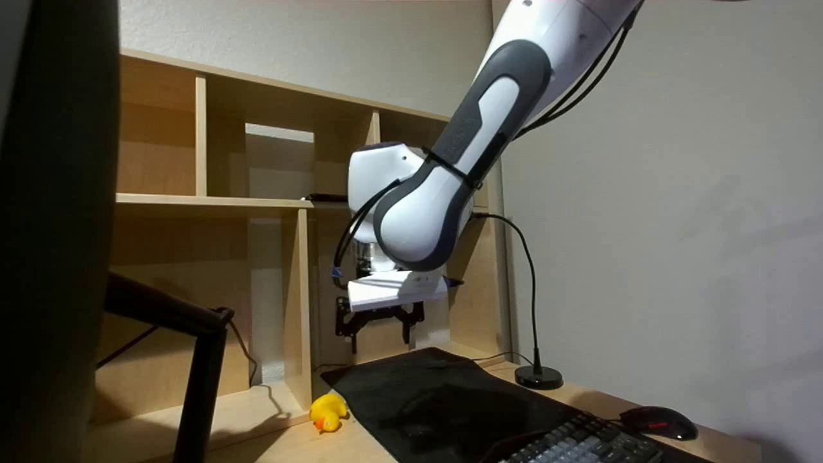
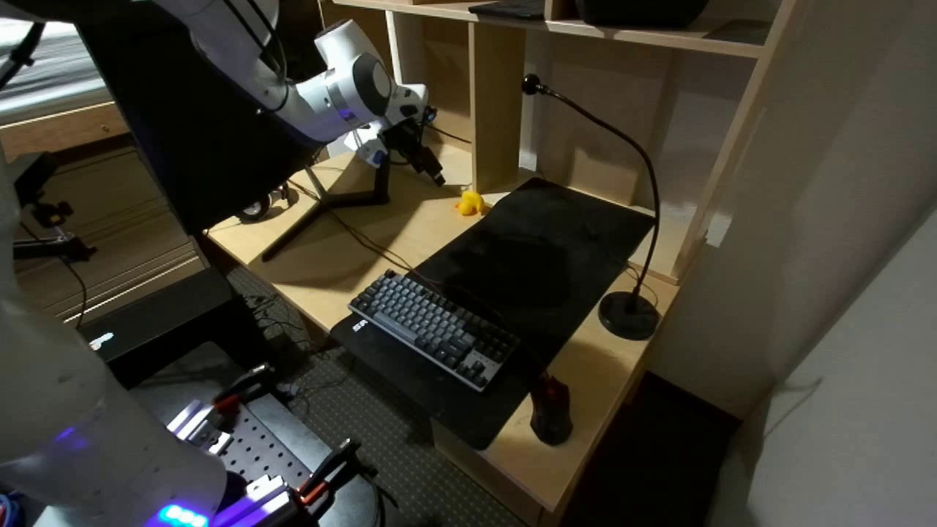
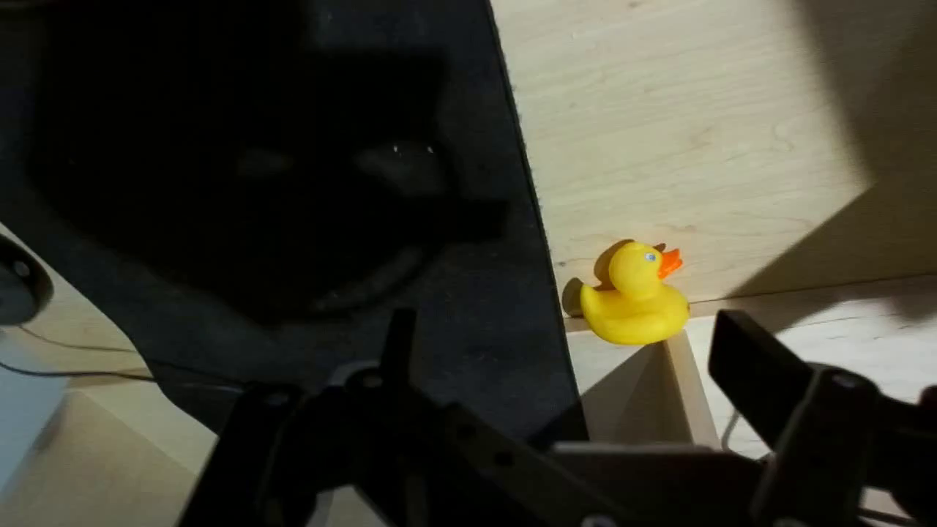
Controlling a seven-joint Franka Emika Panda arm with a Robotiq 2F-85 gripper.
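A yellow rubber duck (image 3: 636, 303) with an orange beak sits on the wooden desk, close to the edge of the black desk mat (image 3: 492, 351). The same duck (image 1: 328, 412) appears at the lower left of exterior view 1, and the duck (image 2: 471, 203) shows at the back of the desk in exterior view 2. My gripper (image 1: 380, 339) is in the air, higher than the duck and to its right in exterior view 1. Its fingers are spread wide with nothing between them. In the wrist view the duck shows beyond the gripper, between the two fingers but apart from them.
A keyboard (image 2: 436, 326) lies on the mat, with a mouse (image 2: 550, 410) near the front edge. A black lamp (image 2: 629, 315) stands at the right. Shelving (image 1: 305, 324) rises behind the duck, and the monitor's stand (image 1: 202, 370) is left of it.
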